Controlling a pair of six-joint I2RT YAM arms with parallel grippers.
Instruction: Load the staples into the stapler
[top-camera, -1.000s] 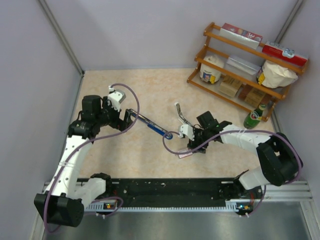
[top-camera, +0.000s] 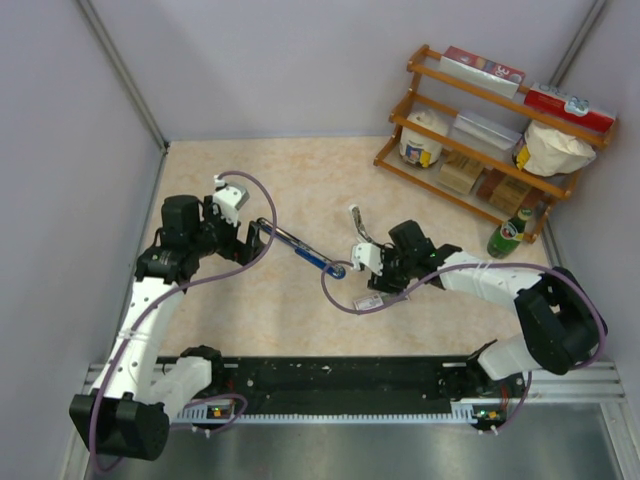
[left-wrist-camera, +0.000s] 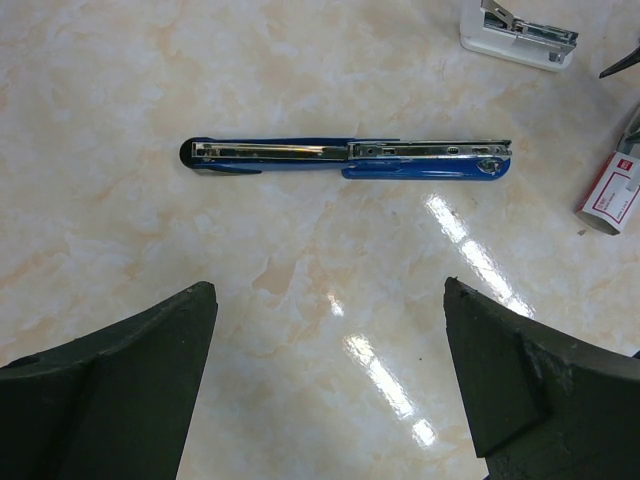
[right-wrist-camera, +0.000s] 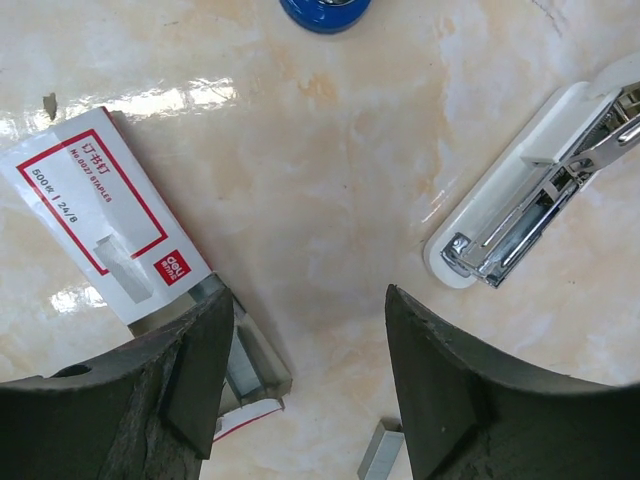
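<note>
A long blue stapler (top-camera: 300, 247) lies unfolded mid-table, its metal channel (left-wrist-camera: 270, 152) facing up. The white stapler (right-wrist-camera: 535, 190) rests to its right with its top raised. Near my right gripper is a white and red staple box (right-wrist-camera: 105, 210), its inner tray (right-wrist-camera: 255, 365) slid partly out with grey staples inside. A short grey staple strip (right-wrist-camera: 381, 452) lies on the table by the right finger. That gripper is part open above the table, nothing between its fingertips. My left gripper stands wide open and empty, to the left of the blue stapler.
At the back right stands a wooden shelf (top-camera: 480, 150) with boxes and tubs. A green bottle (top-camera: 508, 232) is beside its foot. The table's left front and back middle are clear. Purple cables (top-camera: 150, 310) run along both arms.
My right gripper has shifted slightly left and away from the front edge, uncovering more of the staple box. The left arm has drifted only a little. Both staplers lie where they were.
</note>
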